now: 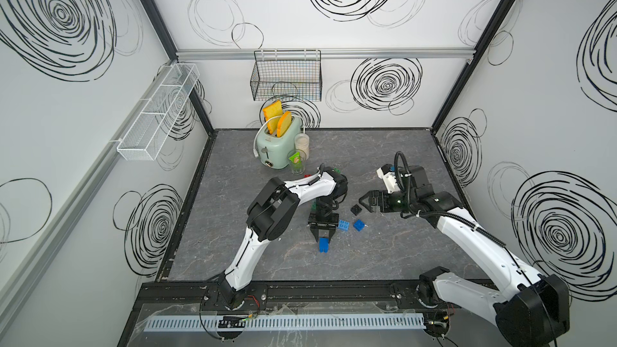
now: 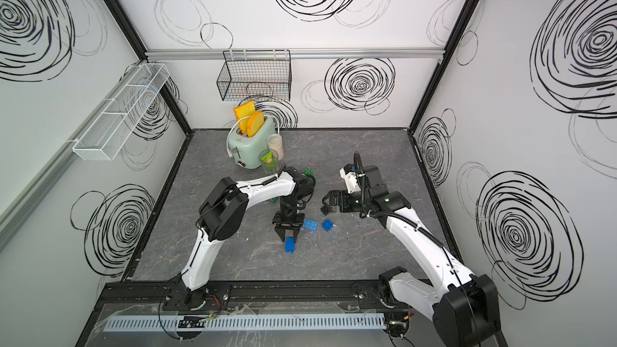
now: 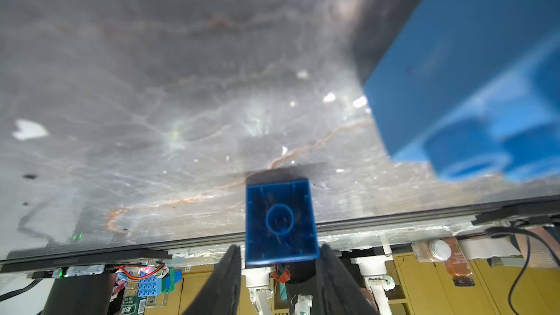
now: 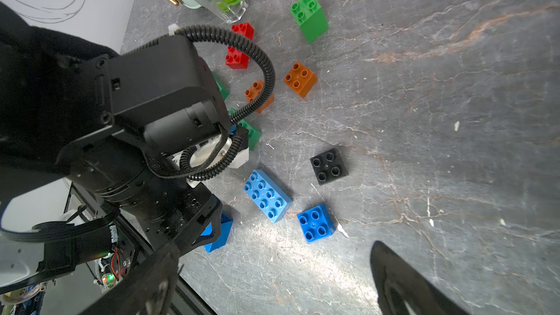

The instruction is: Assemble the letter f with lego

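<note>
My left gripper has a dark blue brick point(image 3: 281, 221) between its fingertips, the brick's hollow underside facing the left wrist camera. In the top left view that brick point(image 1: 324, 244) is near the table's front. A lighter blue long brick lies to the right of the left hand and looms large in the left wrist view. Close by are a blue square brick point(image 4: 315, 223) and a black brick point(image 4: 328, 166), studs up. Over them my right gripper stands open and empty.
Red point(image 4: 236, 61), orange point(image 4: 301, 79) and green point(image 4: 309, 17) bricks lie farther back, some partly hidden by the left arm. A glass point(image 1: 296, 162) and a toaster point(image 1: 275, 147) stand at the back left. Table on the right is clear.
</note>
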